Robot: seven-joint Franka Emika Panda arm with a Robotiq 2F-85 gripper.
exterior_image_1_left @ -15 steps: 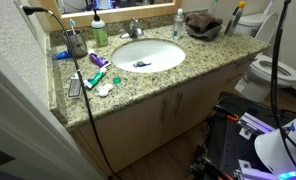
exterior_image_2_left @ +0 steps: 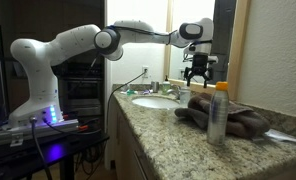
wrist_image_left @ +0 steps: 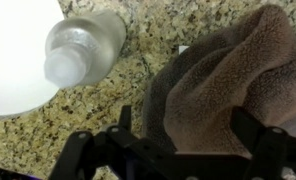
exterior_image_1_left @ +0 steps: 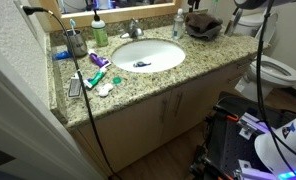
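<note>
A dark brown towel (exterior_image_1_left: 203,24) lies bunched on the counter to the right of the sink. In the wrist view the towel (wrist_image_left: 223,85) fills the middle and right, below my gripper. The fingers stand wide apart and the fingers are open, with no sign of a grip on the cloth. In the second exterior view my gripper (exterior_image_2_left: 197,76) hangs above the towel (exterior_image_2_left: 228,117). A clear bottle (wrist_image_left: 86,48) stands at the left of the wrist view, apart from the fingers, beside the white sink.
An orange-capped bottle (exterior_image_2_left: 219,116) stands in front of the towel. The sink (exterior_image_1_left: 148,56) is set in the granite counter. At its left lie small items, including a purple object (exterior_image_1_left: 97,59); a green bottle (exterior_image_1_left: 100,34) stands behind.
My arm has come into the top right of the first exterior view, over the towel. The objects on the counter look unmoved.
</note>
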